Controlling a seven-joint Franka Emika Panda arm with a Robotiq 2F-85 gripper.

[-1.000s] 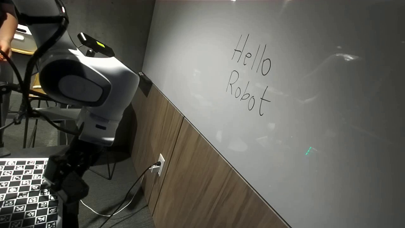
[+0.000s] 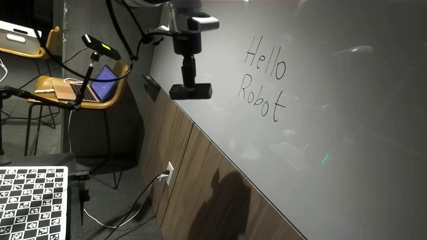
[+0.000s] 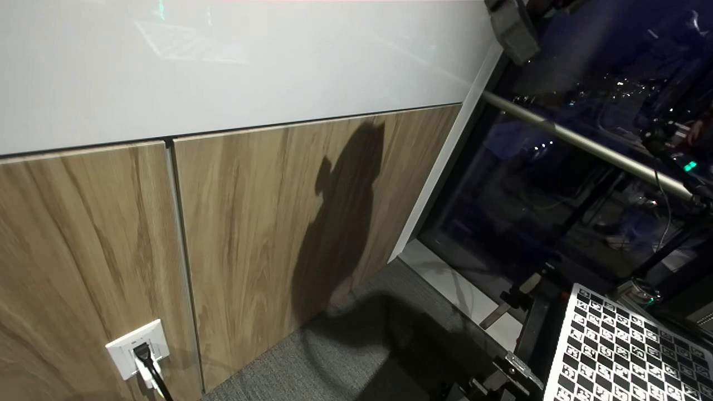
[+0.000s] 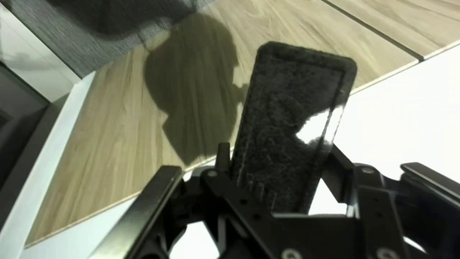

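A black block-shaped eraser (image 2: 190,91) hangs below my gripper (image 2: 188,72), in front of the whiteboard (image 2: 340,100) in exterior view 1. In the wrist view, my gripper is shut on the eraser (image 4: 280,116), with one finger (image 4: 222,159) on either side. The eraser's long dusty face fills the middle of that view, tilted. "Hello Robot" handwriting (image 2: 262,80) in black stands on the board, to the right of the eraser. Whether the eraser touches the board cannot be told.
Wood panels (image 2: 212,176) run below the board, with a wall outlet (image 2: 170,173) and plugged cables. A checkered board (image 2: 32,204) lies at lower left. Behind it are a camera on a stand (image 2: 100,47) and a chair with a laptop (image 2: 86,86). A window (image 3: 568,174) borders the panels.
My arm has swung up from low beside the checkered board to the upper middle, in front of the whiteboard. The chair and laptop now show clearly. The writing looks the same.
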